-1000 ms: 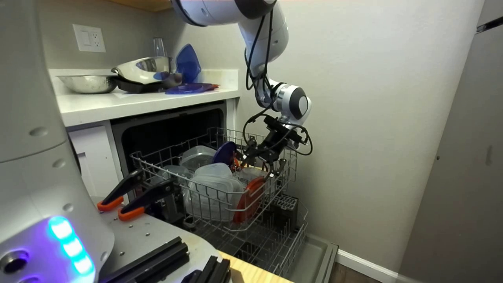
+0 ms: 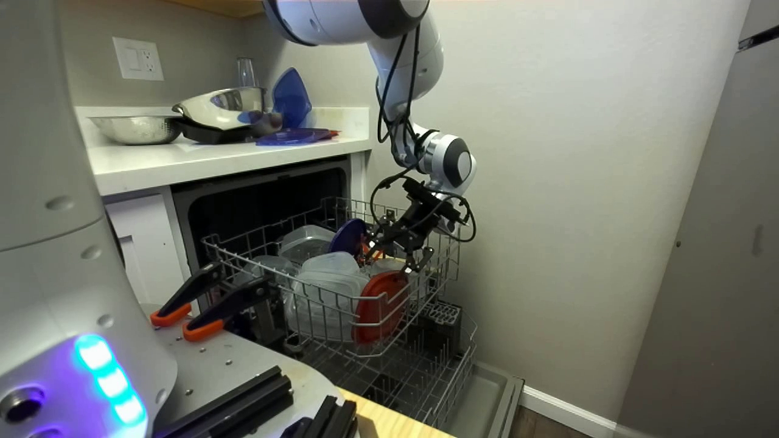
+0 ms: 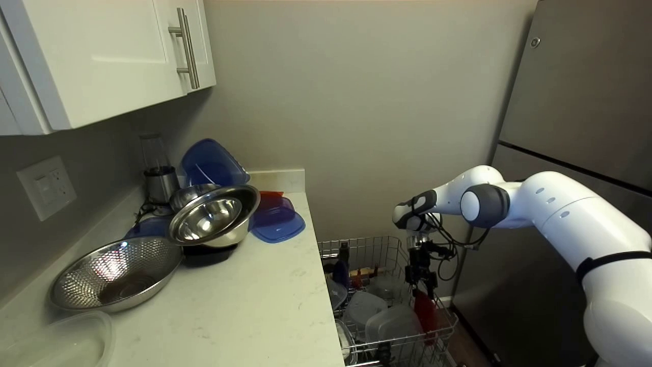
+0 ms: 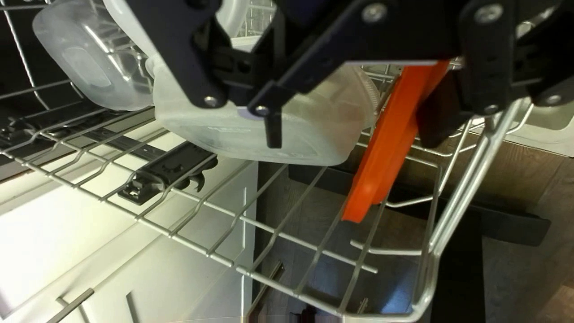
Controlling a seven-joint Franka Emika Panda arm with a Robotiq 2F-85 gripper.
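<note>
A red lid [image 2: 381, 310] stands on edge at the front corner of the dishwasher's upper rack [image 2: 336, 343]. My gripper is over it, its fingers part open. In the wrist view the red lid [image 4: 383, 148] lies between the fingers, close against the dark right-hand finger [image 4: 437, 115]; whether they touch is hard to tell. The left-hand finger [image 4: 274, 129] is well apart from the lid, in front of a clear container [image 4: 258, 132]. Exterior view 2 shows the gripper [image 3: 423, 286] just above the red lid [image 3: 426, 311].
Clear containers [image 2: 328, 285] and a dark blue lid [image 2: 349, 237] fill the rack beside the red lid. Metal bowls [image 3: 214, 217], a colander [image 3: 116, 275] and blue lids [image 3: 278, 227] occupy the counter. The wall stands close behind the rack.
My gripper has shifted slightly left in exterior view 1. The red lid has moved a little left and turned, showing more of its face.
</note>
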